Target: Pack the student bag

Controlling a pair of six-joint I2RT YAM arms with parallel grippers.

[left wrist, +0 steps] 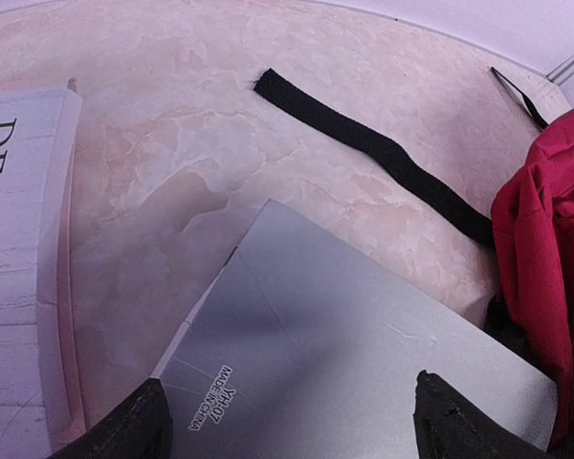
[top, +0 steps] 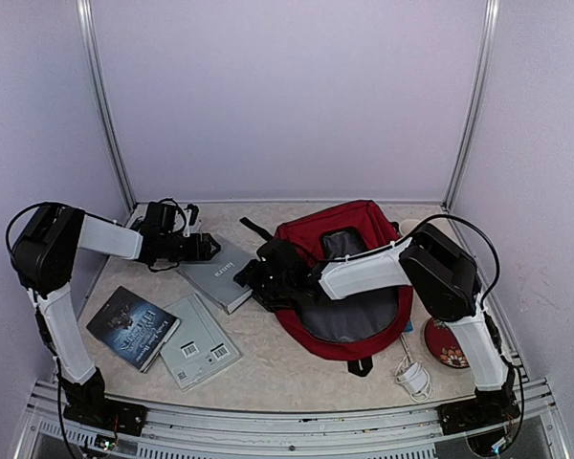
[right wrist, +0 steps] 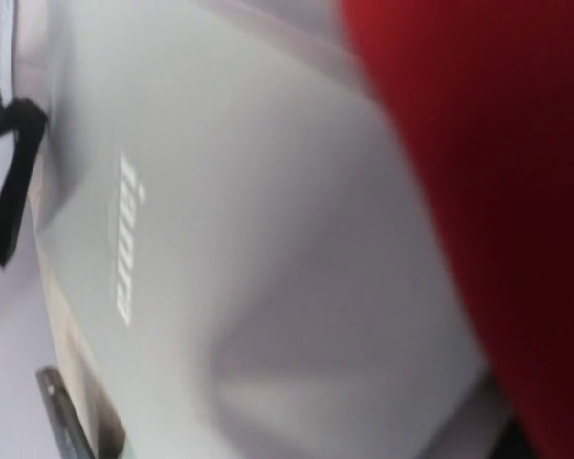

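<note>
A grey boxed book lies on the table left of the red bag. My left gripper is over its far left part. In the left wrist view its two fingertips stand well apart above the grey cover, with no grip on it visible. My right gripper, open, is at the book's right edge, beside the bag's mouth. In the right wrist view the pale cover fills the middle, red fabric blocks the right side, and the right fingers are hidden.
A dark blue book and a pale box lie at the front left. A white charger with cable and a patterned red round item sit right of the bag. A black strap stretches over the table behind the grey book.
</note>
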